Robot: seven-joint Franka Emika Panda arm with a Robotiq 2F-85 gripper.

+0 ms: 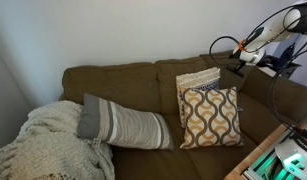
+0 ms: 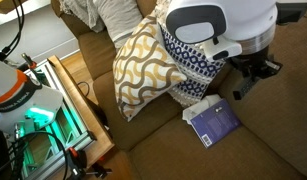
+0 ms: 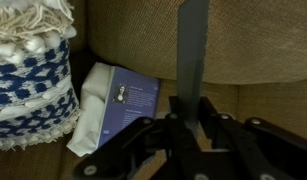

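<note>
A long dark object, perhaps a remote control, rises from between the fingers of my gripper in the wrist view, and the fingers are closed around its lower end. In exterior view 2 the gripper hangs over the sofa seat, up and to the right of a purple-blue book. That book lies against something white and crumpled, left of the gripper in the wrist view. Exterior view 1 shows the arm only small, above the sofa's right end.
A blue-and-white woven pillow sits left of the book. On the sofa are a yellow-patterned pillow, a striped pillow and a white knitted blanket. Bare seat lies in front of the book.
</note>
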